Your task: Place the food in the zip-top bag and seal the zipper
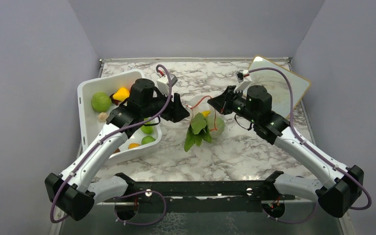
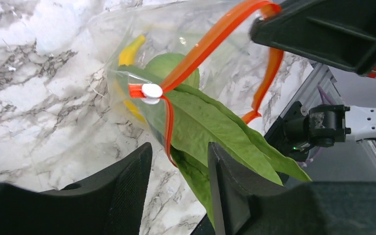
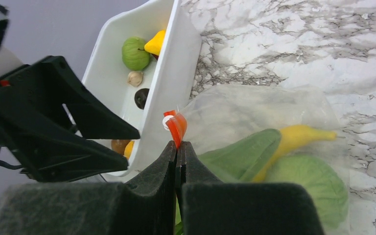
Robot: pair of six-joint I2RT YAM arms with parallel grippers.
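Note:
A clear zip bag (image 2: 98, 29) with an orange zipper (image 2: 210, 34) and white slider (image 2: 152, 92) lies mid-table, holding a yellow squash (image 3: 298, 134) and pale green produce (image 3: 306, 191). Large green leaves (image 1: 198, 125) hang out of its mouth toward the front. My right gripper is shut on the orange zipper edge, lifting it. My left gripper is part open just left of the bag, above the leaves and near the slider, with nothing clearly between its fingers.
A white bin (image 1: 83, 117) of fruit and vegetables stands at the left, beneath my left arm. A board (image 1: 289, 83) with a gold edge is at the back right. The front of the marble table (image 1: 215, 166) is clear.

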